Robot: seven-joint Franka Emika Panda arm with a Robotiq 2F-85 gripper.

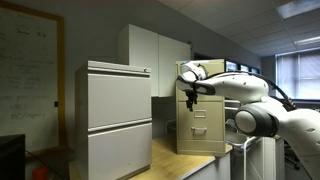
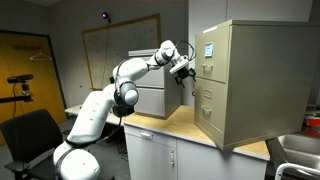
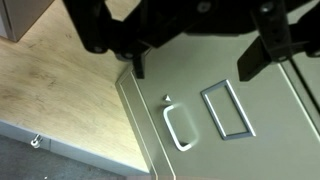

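Note:
A tall beige filing cabinet (image 1: 210, 145) stands on the wooden counter. In exterior view 2 its drawer fronts face left and its broad side (image 2: 265, 85) faces the camera. My gripper (image 2: 184, 76) hangs in front of the upper drawers, apart from the cabinet as far as that view shows. In the wrist view the gripper is open, its two dark fingers spread wide with nothing between them. Below them appear a drawer front with a silver handle (image 3: 177, 130), a small lock knob (image 3: 167, 99) and an empty metal label frame (image 3: 228, 108).
A white two-drawer cabinet (image 1: 118, 115) stands at the left in exterior view 1, with bare wooden counter (image 1: 172, 160) between the two. White wall cupboards (image 1: 157, 55) hang behind. A sink (image 2: 300, 152) lies at the right in exterior view 2.

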